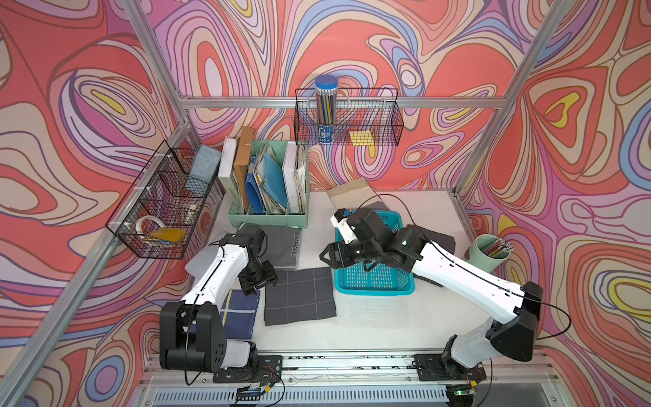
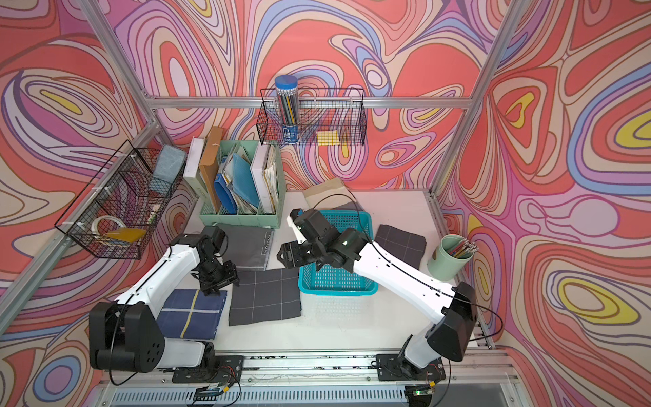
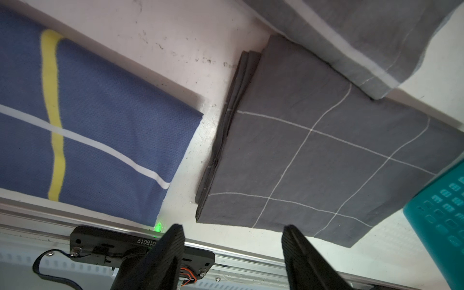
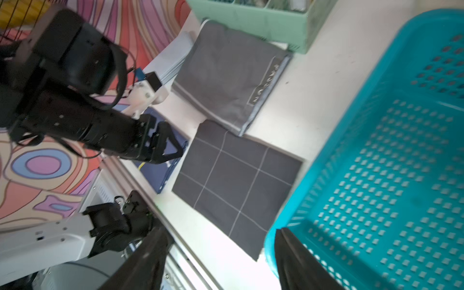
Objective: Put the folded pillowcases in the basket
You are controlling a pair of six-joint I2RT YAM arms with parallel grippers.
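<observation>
A dark grey folded cloth with thin white grid lines [image 1: 298, 298] lies flat in the middle of the table; which cloth is the pillowcase cannot be told for sure. The empty turquoise basket [image 1: 374, 294] stands to its right. My left gripper is above the table, by the gap between this cloth and a navy cloth [image 3: 111, 111]; its fingers are apart with nothing between. From the right, my right gripper reaches across over the basket to its left rim, fingers apart and empty. Its arm hides part of the basket in the top views.
A plain grey cloth [image 4: 236, 72] overlaps the grid cloth's back edge. Another dark grid cloth [image 2: 401, 245] lies right of the basket. Behind are a green file box [image 1: 268, 220] and beige cloth [image 1: 352, 193]. A pen cup [image 2: 444, 261] stands far right. Front-middle table is clear.
</observation>
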